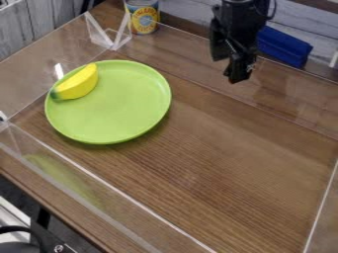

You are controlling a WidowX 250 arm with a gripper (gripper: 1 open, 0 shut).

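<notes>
My black gripper (232, 61) hangs at the top centre-right of the camera view, pointing down over the back of the wooden table, with its fingers open and nothing seen between them. Just right of it lies a blue block (286, 44) at the back edge. A green plate (113, 109) sits at the left, with a yellow object (79, 79), perhaps a toy banana, at its upper-left rim.
A can (141, 14) stands at the back left, beside a clear plastic stand (110, 30). The middle and front right of the wooden table (218, 168) are clear.
</notes>
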